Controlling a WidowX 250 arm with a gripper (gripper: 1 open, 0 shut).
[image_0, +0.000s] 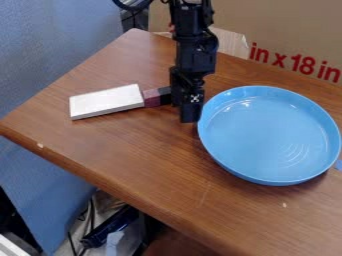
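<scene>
My black gripper (189, 106) is low over the wooden table, just left of a light blue plate (267, 135). It is at the dark right end of a flat object with a white block (104, 101) and a maroon section (152, 97). Whether the fingers are shut on that dark end or only beside it, I cannot tell.
A cardboard box (287, 45) with red print stands behind the table, a pale flap beside it. The front-left of the table (160, 175) is bare. The table's left edge borders a blue-grey surface and floor clutter.
</scene>
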